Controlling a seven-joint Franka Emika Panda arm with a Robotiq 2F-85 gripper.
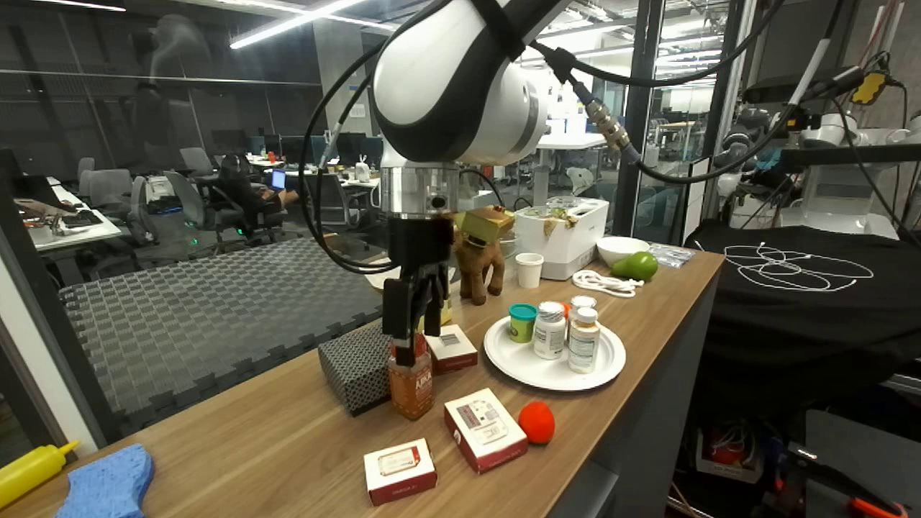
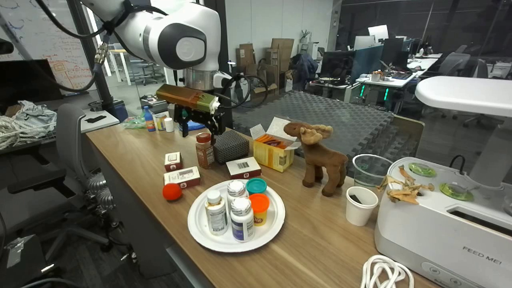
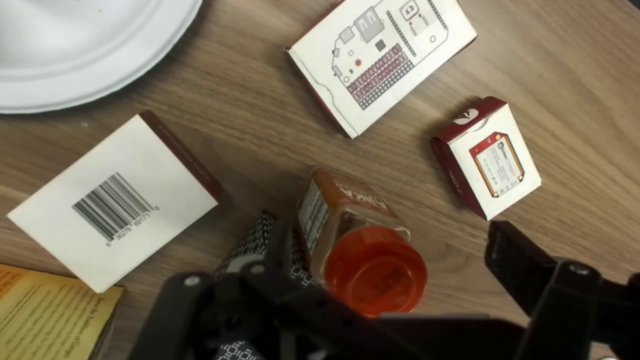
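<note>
My gripper [image 2: 202,134] points down and stands open, its fingers apart around the red-capped lid of a spice jar [image 2: 205,154]. In the wrist view the jar's red cap [image 3: 378,271] lies between the two fingers, with a gap to the right finger [image 3: 517,264]. Whether the left finger touches the jar, I cannot tell. The jar stands upright on the wooden table against a dark patterned box [image 1: 355,367]. Part of that box is hidden beneath the gripper in the wrist view.
Small white-and-red boxes lie nearby: one [image 1: 485,427], a smaller one [image 1: 399,470] and one with a barcode [image 3: 114,204]. A red ball [image 1: 537,422] sits near the table's edge. Pill bottles and tubs crowd a white plate [image 2: 201,238]. A toy moose [image 2: 320,156] stands behind.
</note>
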